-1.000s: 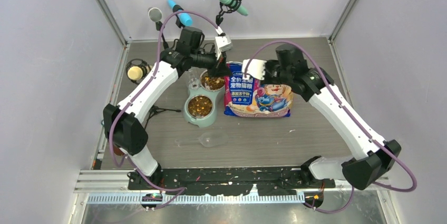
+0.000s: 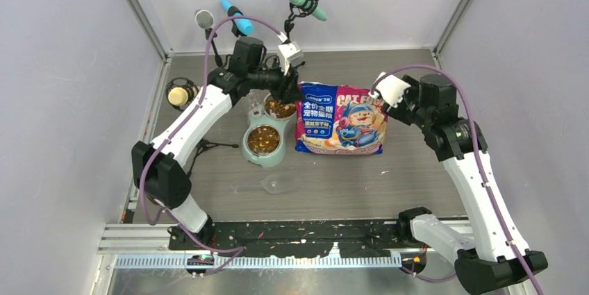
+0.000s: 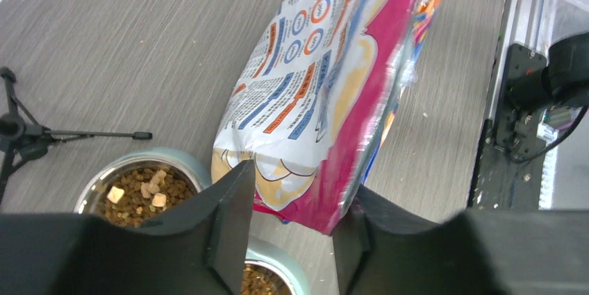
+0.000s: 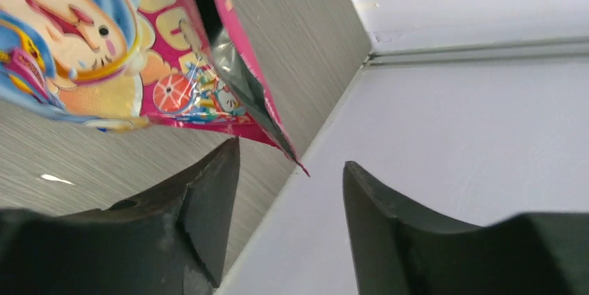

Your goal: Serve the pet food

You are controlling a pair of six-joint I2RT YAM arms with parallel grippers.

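The pink and blue pet food bag (image 2: 342, 120) lies on the table, right of a pale green double feeder (image 2: 264, 159). Brown kibble with pale chunks fills the feeder's near bowl (image 2: 264, 139) and shows in the far bowl (image 2: 280, 108). My left gripper is part open, its fingers on either side of a bag corner, a gap showing by one finger. At the bag's far right corner, my right gripper stands open, the pink edge reaching between its fingertips without both touching it. A clear scoop (image 2: 276, 183) lies near the front.
A black tripod foot (image 2: 203, 148) rests left of the feeder. Microphone-like devices stand along the back, among them a green one (image 2: 306, 3) and a blue one (image 2: 236, 17). Bare table lies in front of the bag and to its right.
My right gripper has travelled right, from over the bag's middle to its right corner. The left gripper has barely moved, and the bag and feeder stay where they were.
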